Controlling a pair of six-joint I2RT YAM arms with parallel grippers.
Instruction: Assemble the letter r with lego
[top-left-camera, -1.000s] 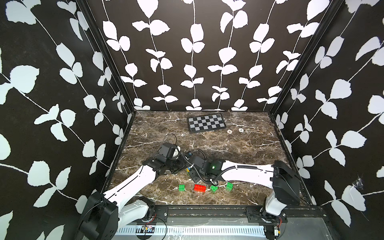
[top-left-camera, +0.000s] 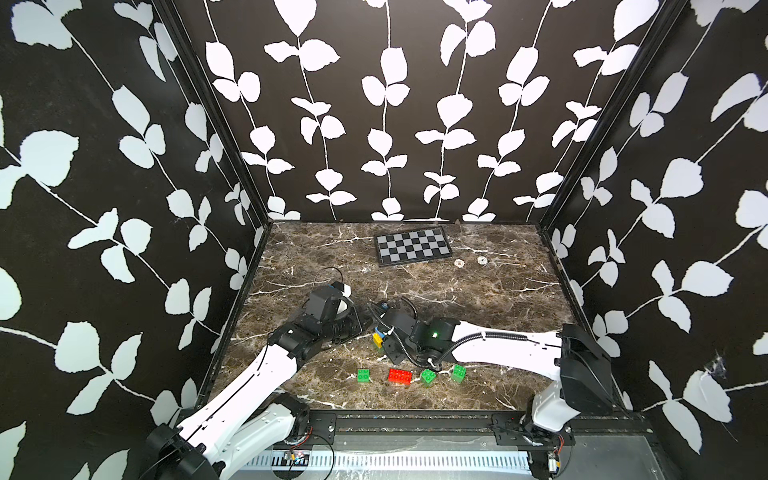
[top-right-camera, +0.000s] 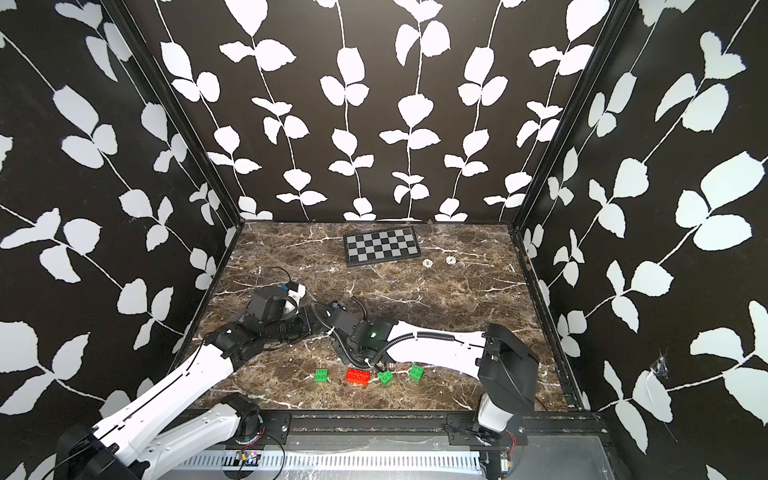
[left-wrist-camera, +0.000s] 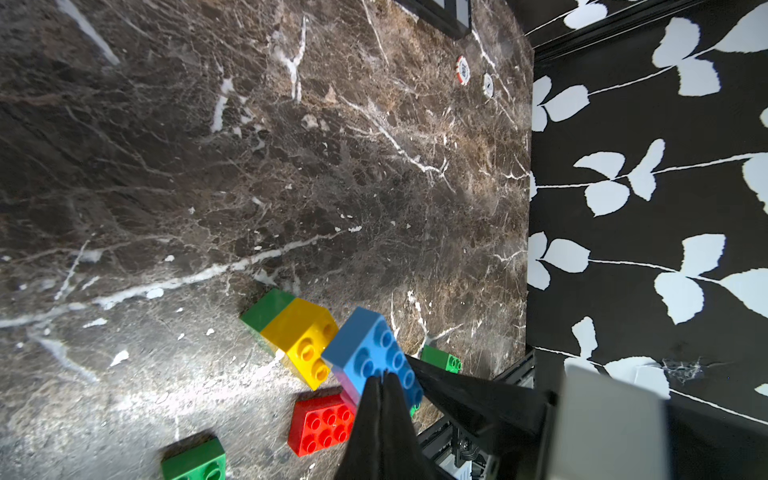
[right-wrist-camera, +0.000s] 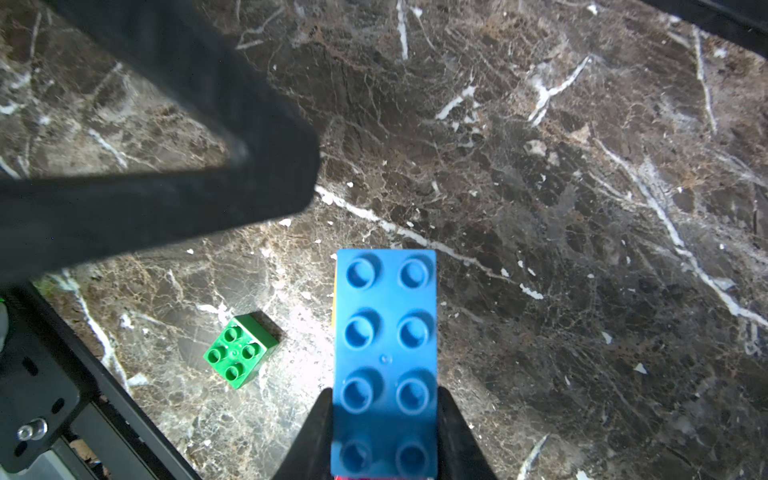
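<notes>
A blue brick (right-wrist-camera: 385, 344) with studs facing the camera sits between the fingers of my right gripper, which is shut on it. In the left wrist view, this blue brick (left-wrist-camera: 374, 349) has a pinkish part under it. A yellow brick (left-wrist-camera: 300, 336) appears just beside or behind it, with a green brick (left-wrist-camera: 268, 310) against the yellow one; whether blue and yellow are joined, I cannot tell. My left gripper is shut, nothing visible between its fingers, its tips overlapping the blue brick in view. Both grippers are close together mid-table.
On the front of the table lie a red brick (top-left-camera: 400, 376) and loose green bricks, one at the left (top-left-camera: 363, 375), others at the right (top-left-camera: 428, 376). A checkered board (top-left-camera: 413, 245) rests at the back. The table's far left is free.
Over the last second my left arm has drawn back to the left, away from the right gripper. The right arm has shifted slightly, and more yellow shows beside its gripper.
</notes>
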